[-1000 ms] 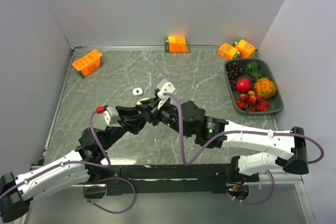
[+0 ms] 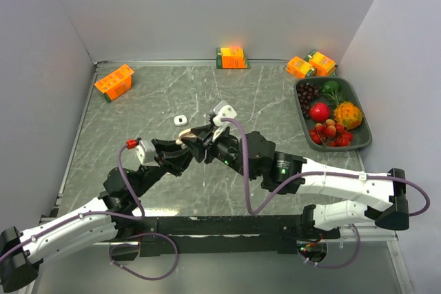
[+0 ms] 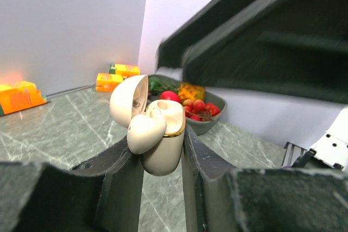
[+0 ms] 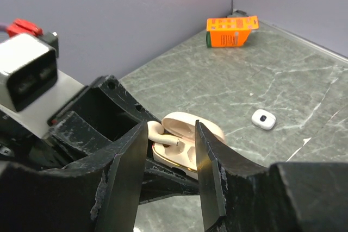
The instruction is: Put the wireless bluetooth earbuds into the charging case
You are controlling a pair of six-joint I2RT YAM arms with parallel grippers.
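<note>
Held in my left gripper is the cream charging case (image 3: pixel 163 153), lid open, between the fingertips near the middle of the left wrist view. A cream earbud (image 3: pixel 145 133) sits askew at its opening, its body outside the case's rim. In the right wrist view that earbud (image 4: pixel 163 137) lies across the case beside the raised lid (image 4: pixel 190 123). My right gripper is part open around it; whether its fingertips touch the earbud is unclear. In the top view both grippers meet above the table's left-centre.
A small white box (image 2: pixel 180 120) lies on the marble table (image 2: pixel 241 101) behind the grippers. Orange boxes (image 2: pixel 114 84) stand along the back and left. A grey bowl of fruit (image 2: pixel 364 139) is at the right. The back middle is fairly clear.
My right gripper and arm have shifted slightly right and up in the top view, showing more of the cream case. My left arm has hardly moved.
</note>
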